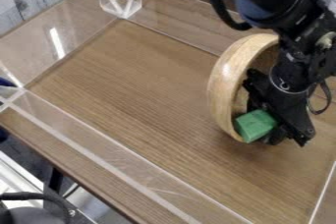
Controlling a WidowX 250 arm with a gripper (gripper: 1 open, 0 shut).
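My gripper (266, 114) is at the right of the camera view, holding a green block (253, 125) at the lower front of a pale wooden bowl (226, 83). The bowl is tipped up on its side, its rim facing right, and is partly hidden behind the black gripper and arm. The fingers are mostly hidden, so how they close on the block is hard to see.
A brown wooden table (125, 105) fills most of the view, clear in the middle and left. Clear plastic walls (98, 144) run along its edges. A black cable loop lies at the lower left, off the table.
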